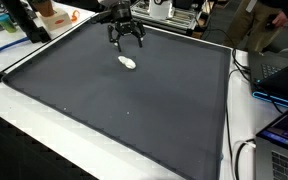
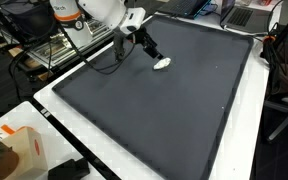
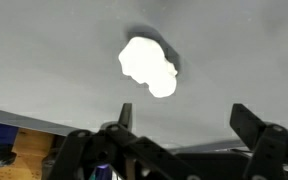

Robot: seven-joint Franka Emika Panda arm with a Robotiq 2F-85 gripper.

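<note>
A small white lumpy object [image 1: 127,62] lies on the dark grey board near the arm's base; in the second exterior view the same white object [image 2: 162,63] is just beyond the fingertips. My gripper [image 1: 127,42] hangs low over the board, behind the object and apart from it. From the wrist, the white object [image 3: 149,66] shows whole, ahead of the wide gap between two black fingers. The gripper is open and nothing stands between its fingers.
The grey board [image 2: 174,110] is otherwise bare, with wide free room around the object. Laptops [image 1: 274,85] stand off one side. Bottles and other clutter [image 1: 44,20] crowd the corner near the arm's base.
</note>
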